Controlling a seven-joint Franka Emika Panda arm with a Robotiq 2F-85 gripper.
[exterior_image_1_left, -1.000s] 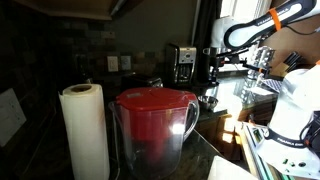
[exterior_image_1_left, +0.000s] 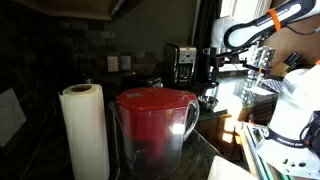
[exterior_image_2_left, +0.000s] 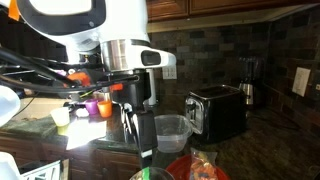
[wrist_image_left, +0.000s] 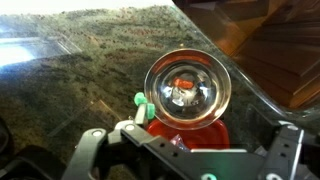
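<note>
Below my gripper, the wrist view shows a round metal bowl (wrist_image_left: 212, 75) with a small orange-red item (wrist_image_left: 184, 84) inside. A green-tipped utensil (wrist_image_left: 142, 102) lies at the bowl's left rim. Beside the bowl, partly hidden by my fingers, is a red dish (wrist_image_left: 207, 136). In exterior view 2 the gripper (exterior_image_2_left: 138, 135) points down with nothing seen between its fingers; its fingers are open. The red dish (exterior_image_2_left: 195, 168) shows there at the bottom edge.
A clear plastic container (exterior_image_2_left: 173, 130) and a black toaster (exterior_image_2_left: 217, 112) stand behind on the counter. Colourful cups (exterior_image_2_left: 92, 108) are at the left. A red-filled pitcher (exterior_image_1_left: 155, 125) and paper towel roll (exterior_image_1_left: 86, 130) stand nearest exterior view 1. A drawer (exterior_image_1_left: 228, 138) hangs open.
</note>
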